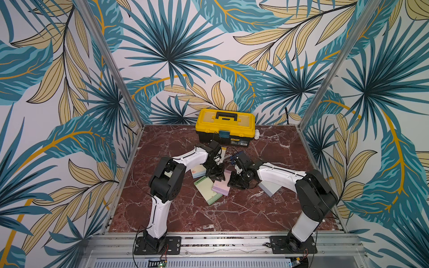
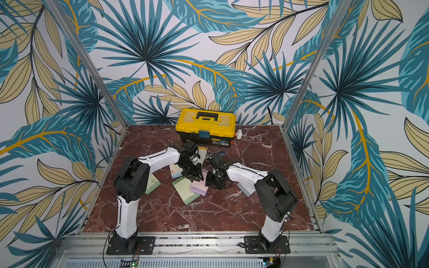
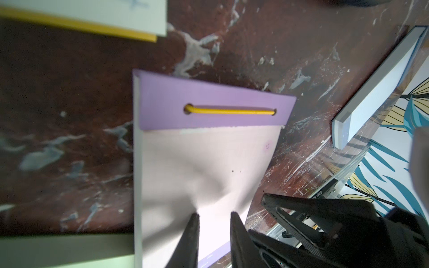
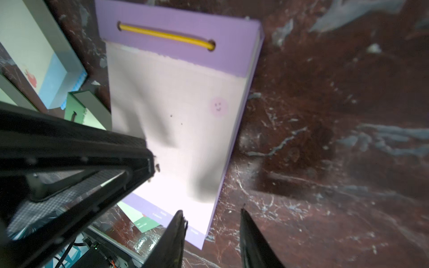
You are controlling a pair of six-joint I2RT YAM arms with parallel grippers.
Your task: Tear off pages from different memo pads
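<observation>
A memo pad with a lilac binding strip and yellow cord [image 3: 214, 98] lies in the table's middle, its white top page showing a small smiley [image 4: 218, 106]. It overlaps a green pad [image 1: 205, 191]. My left gripper hangs over the white page, fingers apart, nothing seen between them. My right gripper is at the lower right edge of the same pad, fingers parted, one over the page and one over bare table, with nothing seen between them.
Other pads lie around, among them a blue one [image 1: 197, 171] and a grey one [image 1: 269, 187]. A yellow toolbox [image 1: 225, 119] with a small white object [image 2: 239, 134] beside it stands at the back. Bare table is at the front.
</observation>
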